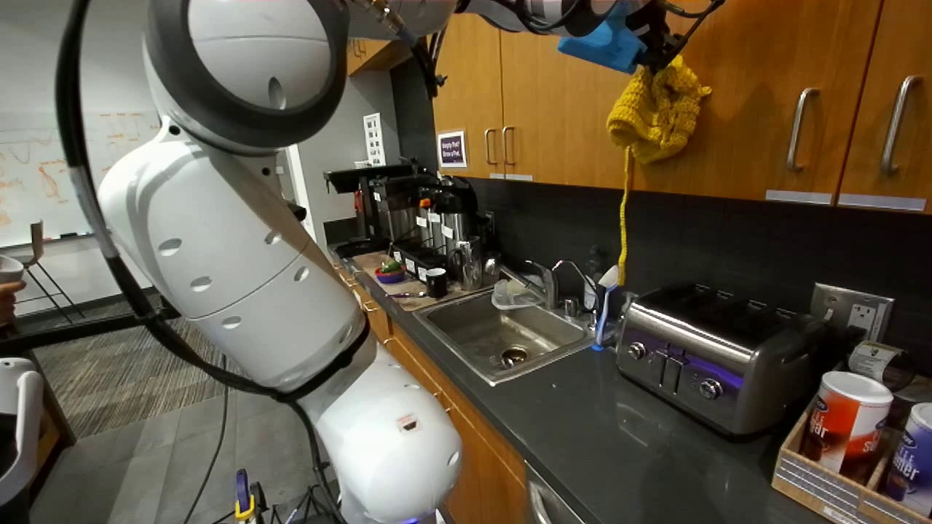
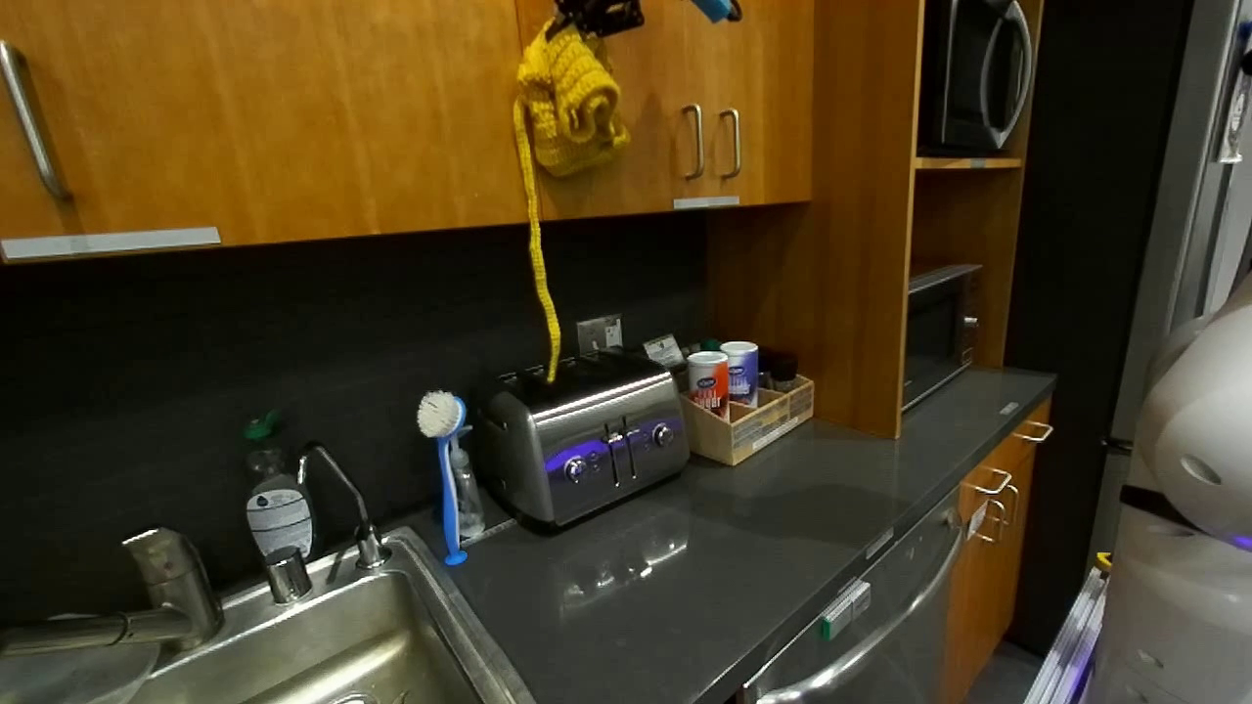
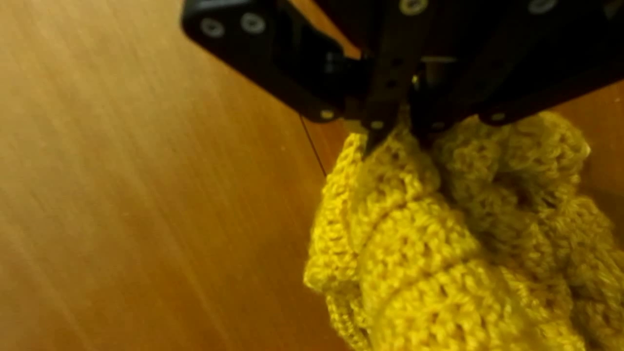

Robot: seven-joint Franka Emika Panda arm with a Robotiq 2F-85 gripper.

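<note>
A bunched yellow knitted piece (image 1: 660, 113) hangs in the air in front of the upper cabinets, a long strap (image 2: 539, 258) trailing down from it toward the toaster's back. My gripper is shut on its top edge; in the wrist view the knit is pinched between the dark fingertips and spreads below them in folds. In exterior view 2 the black gripper (image 2: 593, 14) shows only at the top edge, just above the knit (image 2: 572, 106). Folds hide the knit's full shape.
Below stands a silver toaster (image 1: 725, 354) on the dark counter (image 1: 594, 428), with a sink (image 1: 507, 332) to its left in exterior view 1. A blue brush (image 2: 447, 481) stands between them. A wooden box (image 2: 751, 428) holds canisters. Cabinet doors (image 1: 751, 96) are close behind the knit.
</note>
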